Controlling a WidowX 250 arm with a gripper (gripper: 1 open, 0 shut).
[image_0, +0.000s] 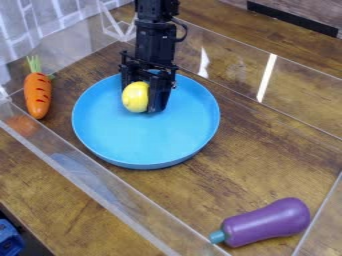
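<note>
My black gripper reaches down from the top centre over the back of a round blue plate. A yellow object sits on the plate at my fingertips, partly covered by the dark fingers. I cannot tell whether the fingers are closed on it or only around it.
An orange carrot lies left of the plate. A purple eggplant lies at the front right. A clear wall runs diagonally along the lower left, with a blue item in the corner. The wooden surface right of the plate is clear.
</note>
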